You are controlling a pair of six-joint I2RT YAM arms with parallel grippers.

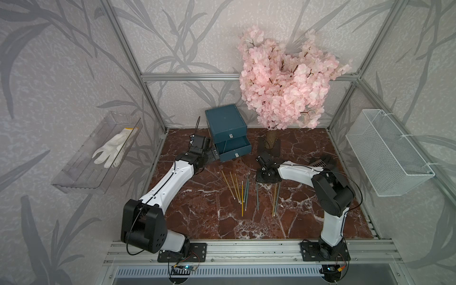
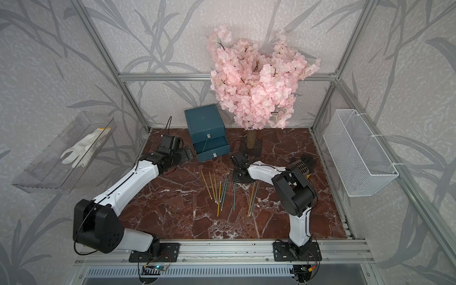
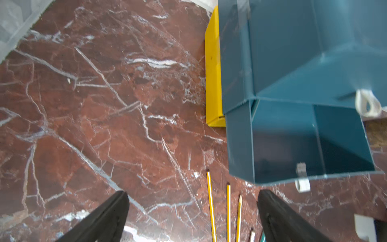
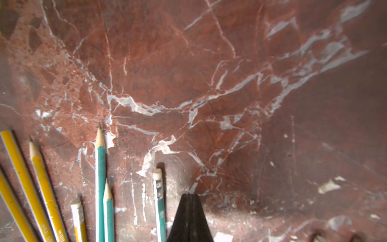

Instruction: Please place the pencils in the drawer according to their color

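Observation:
My right gripper is shut, nothing between its fingers. Just left of them a teal pencil point(image 4: 160, 213) with a white eraser lies on the table, outside the fingers. Two more teal pencils point(image 4: 100, 181) lie together farther left, pointed ends up in the right wrist view. Several yellow pencils point(image 4: 26, 185) lie left of those. The blue box has its lower drawer point(image 1: 236, 154) pulled out; its visible interior looks empty in the left wrist view. Beside the drawer, my left gripper hangs open and empty, over bare table left of the yellow pencils.
A yellow and a teal pencil point(image 1: 277, 199) lie side by side at the right. Behind the right gripper stands a vase point(image 1: 270, 140) with pink blossoms point(image 1: 289, 80). The table's front left is clear. Side baskets point(image 1: 389, 152) hang on the walls.

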